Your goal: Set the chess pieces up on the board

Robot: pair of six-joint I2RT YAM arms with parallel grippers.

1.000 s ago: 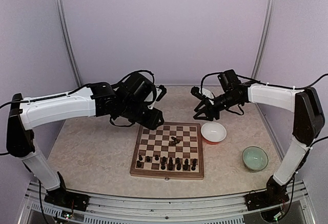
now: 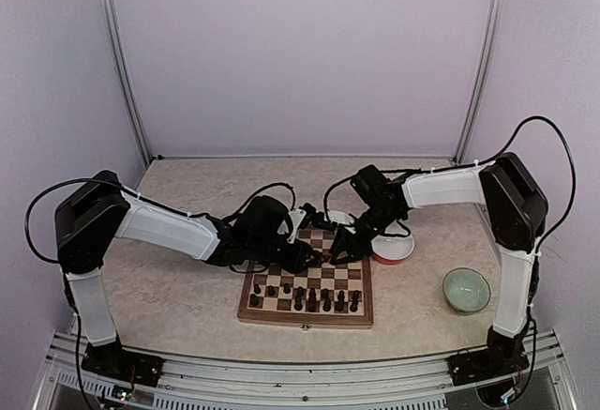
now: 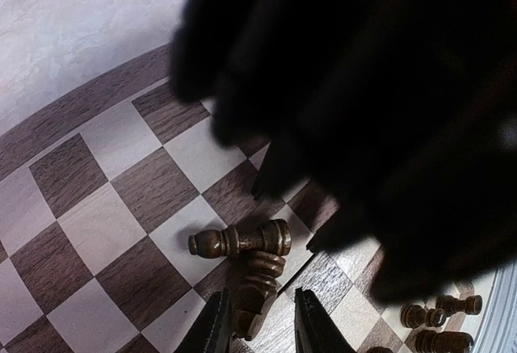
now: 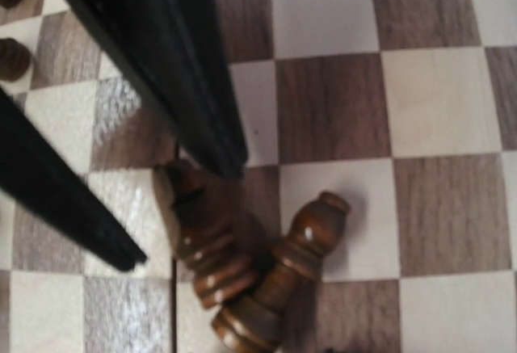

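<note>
On the chessboard (image 2: 305,326) two dark brown pieces lie on their sides, touching at their bases: a knight-like piece (image 4: 198,224) and a slimmer, bishop-like piece (image 4: 303,248). My left gripper is open; in its wrist view the knight-like piece (image 3: 257,292) shows between its fingertips, apparently not clamped. From the other side, my right gripper comes in over the knight-like piece, fingers parted and nothing gripped. In the top view, left gripper (image 2: 305,262) and right gripper (image 2: 340,252) nearly meet mid-board, hiding most of both pieces.
Several dark pieces (image 2: 312,303) stand on the board's front rows. A white bowl (image 2: 394,247) with a reddish underside is close to the board's right edge, behind the right arm. Farther right sits a green bowl (image 2: 466,290). The table's left side is clear.
Both arms have come down over the board. The left moved forward and right, the right moved forward and left, and they now close in around the two lying pieces.
</note>
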